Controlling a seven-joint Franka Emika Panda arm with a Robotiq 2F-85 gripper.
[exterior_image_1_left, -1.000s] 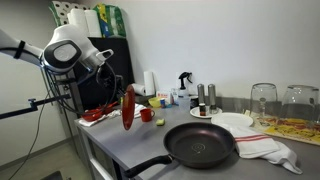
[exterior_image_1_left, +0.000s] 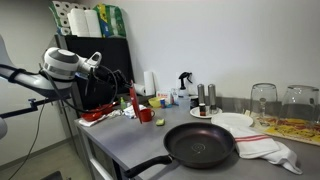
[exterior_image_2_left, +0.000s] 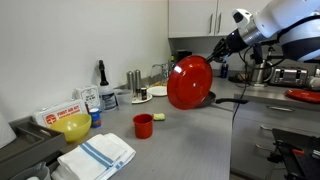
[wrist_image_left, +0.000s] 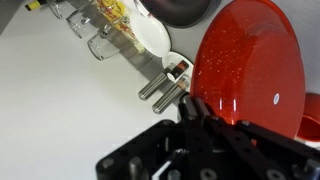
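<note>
A round red plate or lid (exterior_image_2_left: 190, 82) is held up on edge above the counter, its broad face toward exterior view 2. My gripper (exterior_image_2_left: 215, 56) is shut on its rim. In exterior view 1 the red disc (exterior_image_1_left: 134, 103) shows nearly edge-on, left of the black frying pan (exterior_image_1_left: 199, 144). The wrist view has the disc (wrist_image_left: 245, 75) filling much of the right side, with its near edge meeting the dark fingers (wrist_image_left: 205, 140). The exact contact between the fingertips and the rim is hard to make out.
A red mug (exterior_image_2_left: 143, 126), a yellow bowl (exterior_image_2_left: 72, 126) and a folded white towel (exterior_image_2_left: 96, 156) stand on the counter. Near the pan lie a white plate (exterior_image_1_left: 232, 120) and a cloth (exterior_image_1_left: 267, 148); glass jars (exterior_image_1_left: 299, 103) stand against the wall.
In exterior view 1 the arm's big white joint has turned and come lower. The red disc has shifted slightly right and up in the picture, and looks narrower than before, still in my gripper.
</note>
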